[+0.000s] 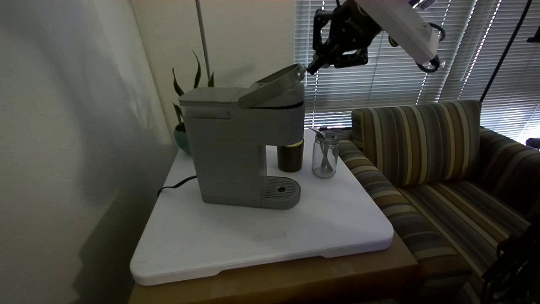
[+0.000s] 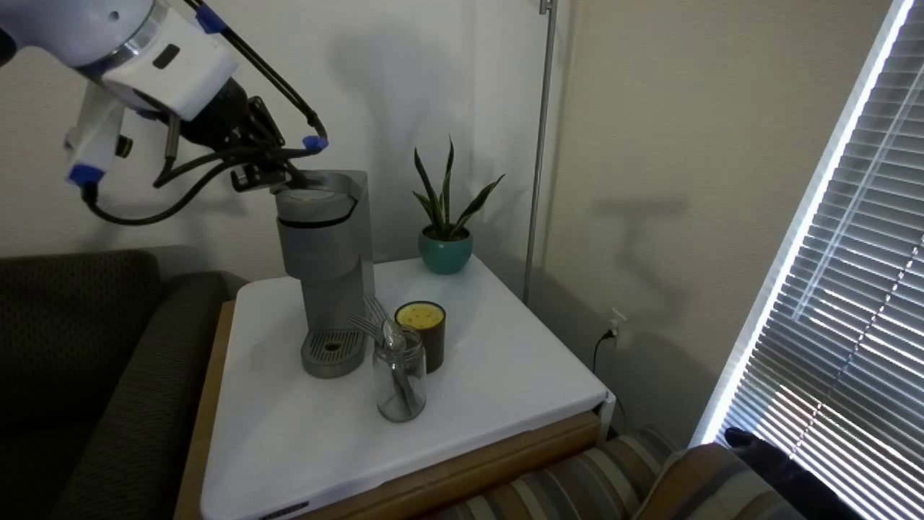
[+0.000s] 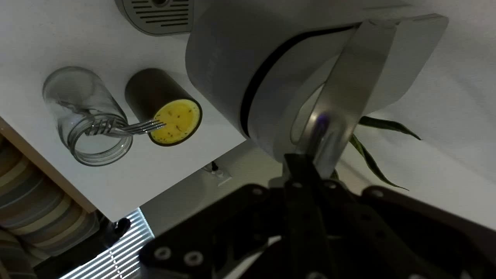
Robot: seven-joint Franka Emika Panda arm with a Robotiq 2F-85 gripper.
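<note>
A grey coffee maker [image 1: 228,152] stands upright on the white table. Its handle lid [image 1: 276,87] is tilted up at the front, leaving a dark gap below. My gripper [image 1: 310,71] is at the lid's front end, its fingertips at or just against the handle. In the wrist view the shut fingers [image 3: 302,186] meet the tip of the shiny handle [image 3: 341,97], with nothing seen between them. The second exterior view has the gripper [image 2: 299,180] over the top of the coffee maker [image 2: 327,251], where the arm and cables partly hide the contact.
A glass jar with forks [image 2: 400,381] and a dark cup with yellow contents [image 2: 424,334] stand near the machine's front. Behind is a potted plant [image 2: 446,251]. The white table [image 1: 243,243] is bare on its near side; a striped armchair [image 1: 420,152] adjoins it.
</note>
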